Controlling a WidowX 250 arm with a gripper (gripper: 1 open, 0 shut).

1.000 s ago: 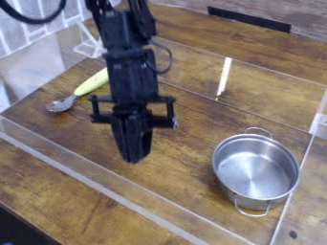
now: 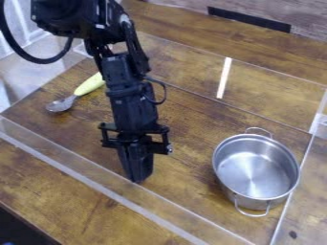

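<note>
My black gripper (image 2: 136,165) points straight down at the middle of the wooden table, its fingertips low at or just above the surface, shut with nothing visible between them. A steel pot (image 2: 255,169) with two handles stands to its right, apart from it. Behind and left of the gripper lie a pale yellow corn-like object (image 2: 90,84) and a silver spoon (image 2: 60,104).
The wooden table (image 2: 255,67) is mostly clear at the back and front left. A thin white strip (image 2: 225,77) lies at the back. Pale edges border the work area at left and right.
My gripper has come down toward the table surface, moving slightly toward the front. The pot, spoon and yellow object have not moved.
</note>
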